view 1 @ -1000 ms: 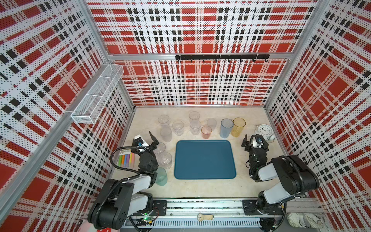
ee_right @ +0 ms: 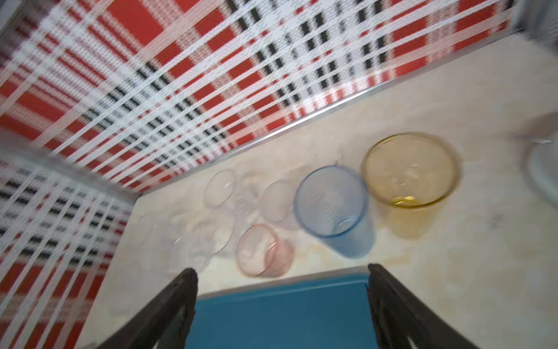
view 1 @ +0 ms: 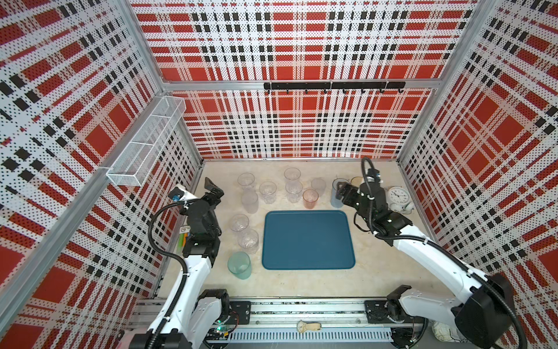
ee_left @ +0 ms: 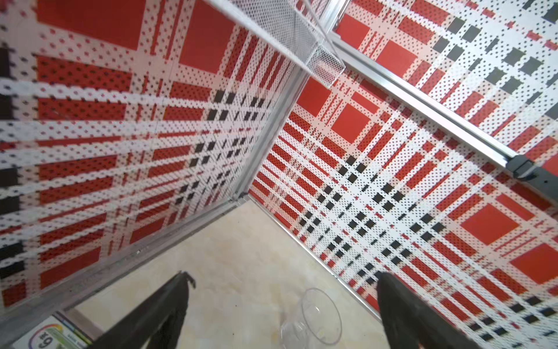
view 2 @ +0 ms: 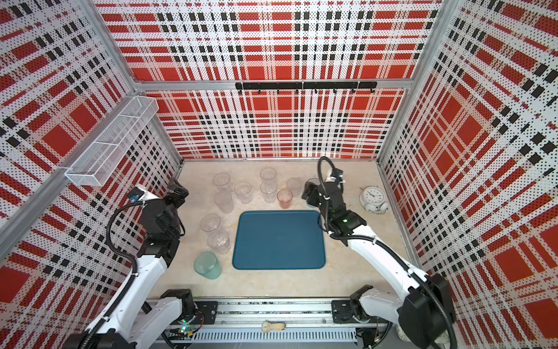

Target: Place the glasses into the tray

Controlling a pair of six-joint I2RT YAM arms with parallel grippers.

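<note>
A blue tray lies empty mid-table. Clear glasses, several in all, stand behind and left of it, with a pink glass, a blue glass and a yellow glass along the back. A green glass stands front left. My right gripper hangs above the blue and yellow glasses, its fingers apart and empty; in the top views it partly hides both. My left gripper is raised at the table's left side, open and empty.
A white clock sits at the right. A wire basket hangs on the left wall. Coloured markers lie at the left edge, partly behind the arm. The table's front right is clear.
Both arms have unfolded and risen. My right gripper has moved toward the back and left over the coloured glasses; my left gripper has moved up and slightly left, away from the glasses.
</note>
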